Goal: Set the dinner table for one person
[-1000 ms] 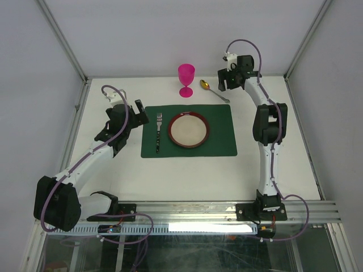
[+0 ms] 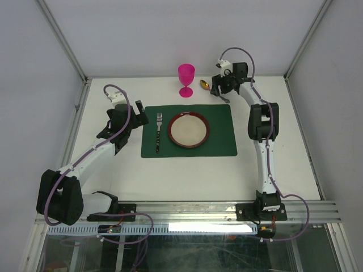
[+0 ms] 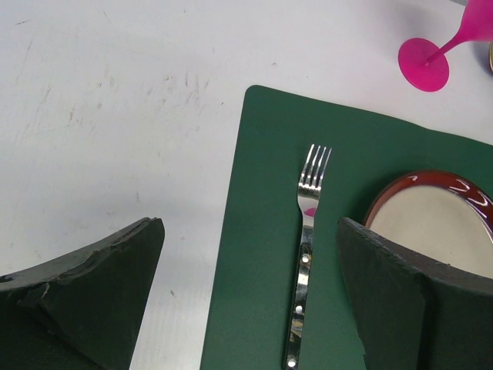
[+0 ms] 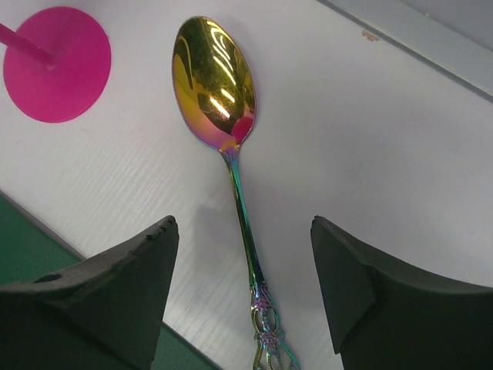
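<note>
A green placemat (image 2: 221,130) lies mid-table, bearing a brown-rimmed cream plate (image 2: 189,130) and, left of it, a fork (image 3: 306,223) with tines pointing away. The pink goblet (image 2: 186,75) stands upright behind the mat. To its right a golden spoon (image 4: 214,73) with a rainbow handle rests on the bare table. My right gripper is open over the spoon, whose handle runs between the fingers without being gripped. Left of the fork, my left gripper hangs open above the mat's left edge, holding nothing. The top view partly hides the spoon's handle behind the right gripper.
The white table (image 2: 170,178) is free in front of the mat and to its right. A metal rail (image 4: 416,46) borders the table's back, close beyond the spoon. The goblet stands near the spoon's bowl.
My right gripper has moved left and come over the spoon's handle. The left arm has shifted only slightly. Goblet, plate, fork and spoon lie where they were.
</note>
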